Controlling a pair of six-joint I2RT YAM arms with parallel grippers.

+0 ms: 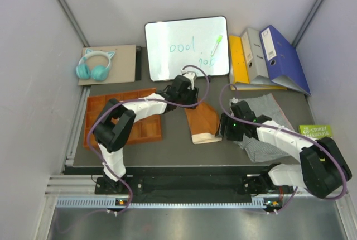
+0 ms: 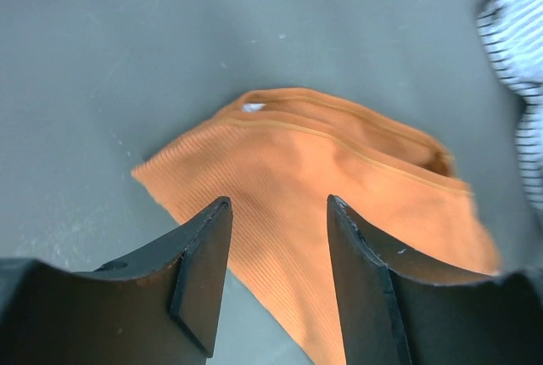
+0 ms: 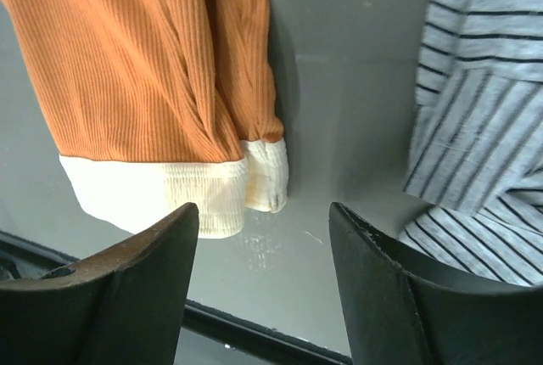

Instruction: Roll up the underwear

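Observation:
The orange underwear with a white waistband lies on the grey table, longer from back to front than across. At its back end, my left gripper is open; the left wrist view shows orange cloth beneath and between its fingers, not gripped. By the front right corner, my right gripper is open too. In the right wrist view the white band lies partly beyond the left finger. Bare table shows between the right fingertips. A narrow strip of cloth is folded along the right side.
Crumpled striped grey cloth lies under and beside the right arm. An orange divided box stands left, beneath the left arm. Whiteboard and binders stand at the back. Table in front of the underwear is clear.

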